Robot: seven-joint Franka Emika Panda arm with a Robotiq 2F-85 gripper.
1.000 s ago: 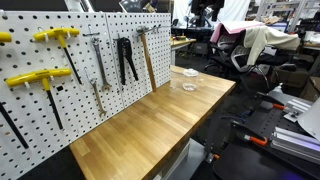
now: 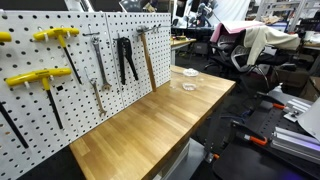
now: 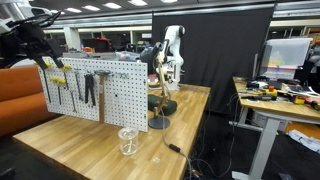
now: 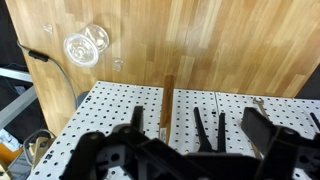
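Note:
My gripper is open in the wrist view, its dark fingers (image 4: 255, 128) spread wide above the white pegboard (image 4: 105, 118) with nothing between them. Below the gap show the hammer's wooden handle (image 4: 168, 97) and the black pliers' handles (image 4: 221, 125). In exterior view 2 the gripper (image 3: 35, 22) hangs at the upper left, above the board's yellow tools. From exterior view 1, the hammer (image 2: 149, 62), black pliers (image 2: 126, 58), metal wrenches (image 2: 98, 95) and yellow T-handle tools (image 2: 40, 76) hang on the board.
A clear round container (image 3: 128, 141) stands on the wooden table (image 3: 60, 136), in front of the board. A cable (image 4: 62, 68) with a small dark piece lies near it. Much of the tabletop before the board is bare.
Parts of the arm at the top edge of exterior view 1 have gone out of sight. The hanging tools and table have not moved.

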